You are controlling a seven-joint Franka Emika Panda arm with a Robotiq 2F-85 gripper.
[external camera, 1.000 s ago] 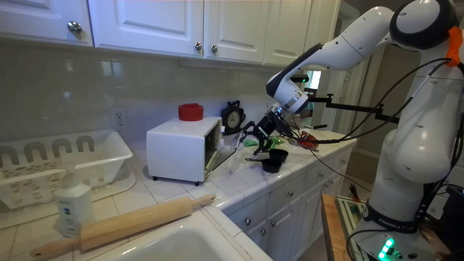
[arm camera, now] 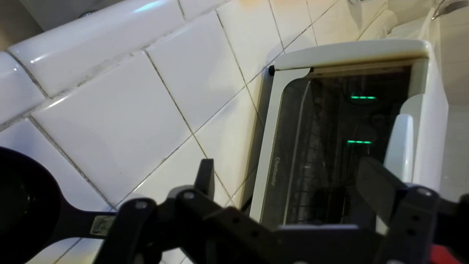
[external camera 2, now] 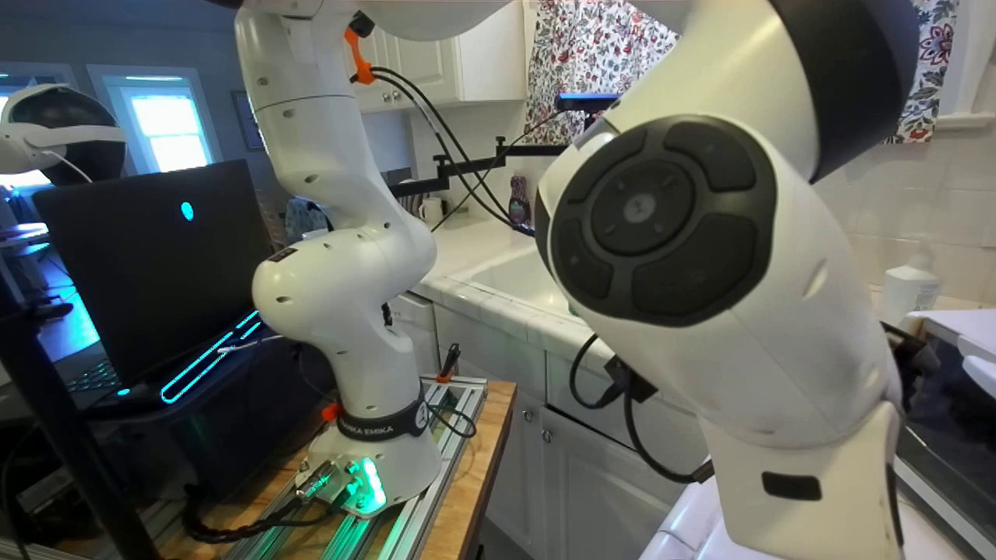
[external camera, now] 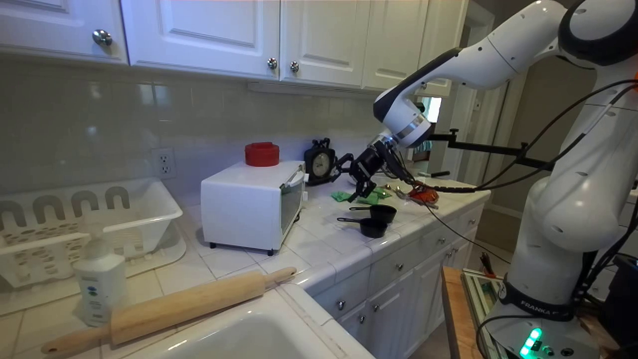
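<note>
A white toaster oven (external camera: 242,206) stands on the tiled counter. Its dark glass door (arm camera: 334,154) looks shut or almost shut in the wrist view, with the pale handle (arm camera: 400,145) along its upper edge. My gripper (external camera: 345,180) is to the right of the oven, apart from the door. Both fingers (arm camera: 205,178) are spread wide, and nothing sits between them. In exterior view 2 my arm's large white link hides the gripper.
Two small black pans (external camera: 373,227) sit near the counter edge, below my gripper. A red container (external camera: 261,154) rests on the oven. Behind stands a black clock (external camera: 320,161); green cloth (external camera: 368,197) lies nearby. A rolling pin (external camera: 191,306) lies by the sink.
The oven door has swung up from hanging part-way down to shut or nearly so. My gripper has risen slightly, and the arm has shifted.
</note>
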